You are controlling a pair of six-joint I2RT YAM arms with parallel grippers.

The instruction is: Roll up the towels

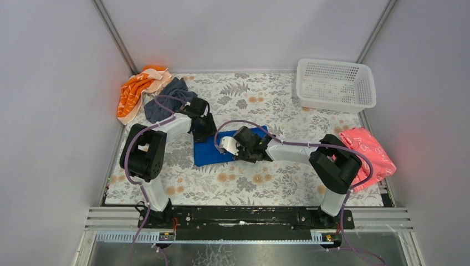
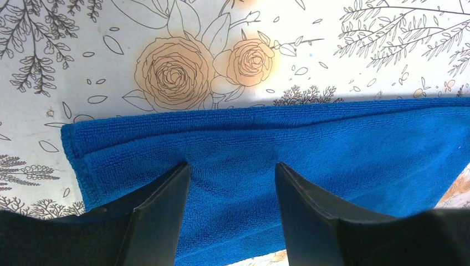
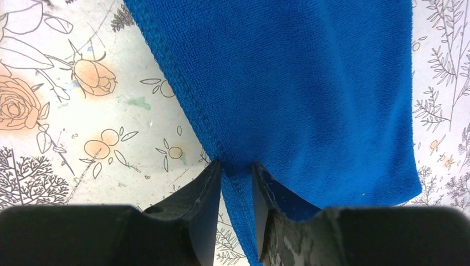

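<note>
A blue towel (image 1: 208, 152) (image 2: 332, 155) lies folded in a strip across the middle of the table, beneath both arms. My left gripper (image 1: 204, 133) hovers over its folded band at the left end, open, with only towel visible below the gap. My right gripper (image 1: 246, 154) is down on the towel's near edge, fingers part open on either side of the thick hem, which runs between them. Whether it grips the hem cannot be told.
An orange towel (image 1: 134, 91) and grey towel (image 1: 163, 108) are heaped at back left. A white basket (image 1: 335, 97) stands back right, a pink towel (image 1: 371, 155) at right. The table's (image 1: 244, 188) front is clear.
</note>
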